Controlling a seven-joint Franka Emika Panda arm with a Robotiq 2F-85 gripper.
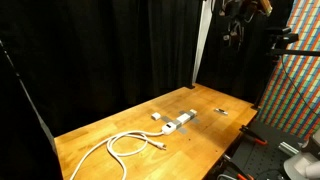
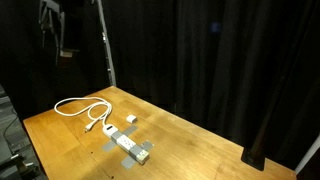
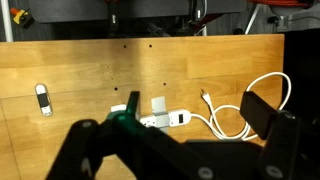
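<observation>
A white power strip [image 1: 180, 122] lies on the wooden table with grey patches around it. Its white cord [image 1: 118, 138] loops away, ending in a plug [image 3: 206, 97]. Beside the strip sits a small white block [image 2: 131, 118]. A small white and dark object [image 3: 43, 99] lies apart, at the left of the wrist view. High above the tabletop hangs my gripper, open, its dark fingers spread at the bottom of the wrist view. Nothing shows between them, though they hide part of the strip and table.
Black curtains [image 2: 200, 60] stand behind the wooden table [image 2: 190, 145]. A dark object [image 2: 253, 158] is at the table's edge. Large areas of the tabletop around the strip are bare. Dark equipment [image 1: 265, 145] stands alongside the table.
</observation>
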